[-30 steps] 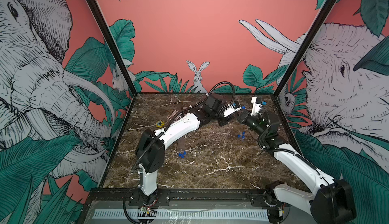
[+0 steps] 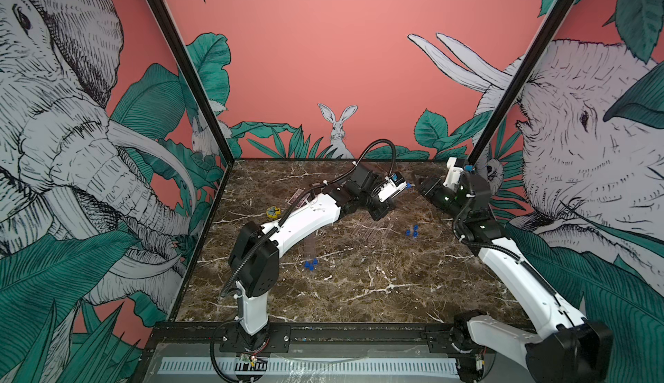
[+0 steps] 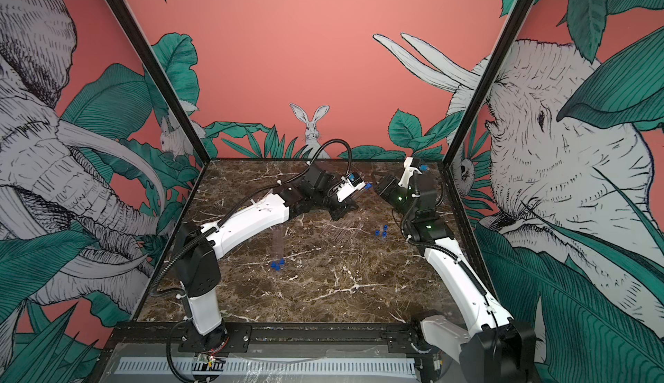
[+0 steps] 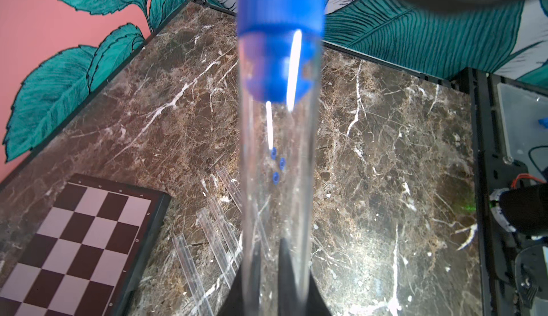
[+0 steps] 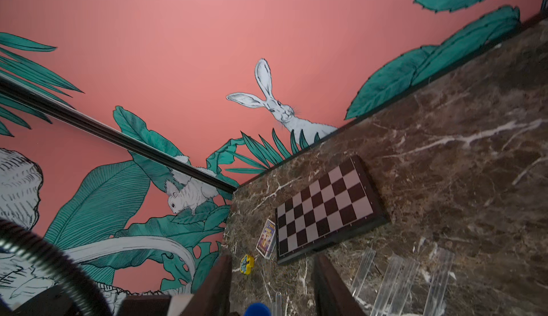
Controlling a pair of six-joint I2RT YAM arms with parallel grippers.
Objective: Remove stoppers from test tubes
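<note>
My left gripper is shut on a clear test tube (image 4: 257, 196), whose blue stopper (image 4: 280, 2) fills the top of the left wrist view. The same stopper shows at the tip of the left arm (image 2: 408, 185), above the table. My right gripper faces it a short distance to the right, fingers apart, a blue stopper (image 5: 257, 310) low between them in the right wrist view. Several tubes (image 5: 394, 281) lie on the table, and loose blue stoppers (image 2: 415, 232) lie in two groups.
A chessboard (image 5: 325, 207), a card box (image 5: 265, 237) and a small yellow object (image 2: 273, 212) are towards the back left of the marble table (image 2: 359, 286). The front middle is clear apart from small stoppers.
My right gripper has moved back to the right from near the held tube and is now slightly higher. The left arm has shifted only slightly.
</note>
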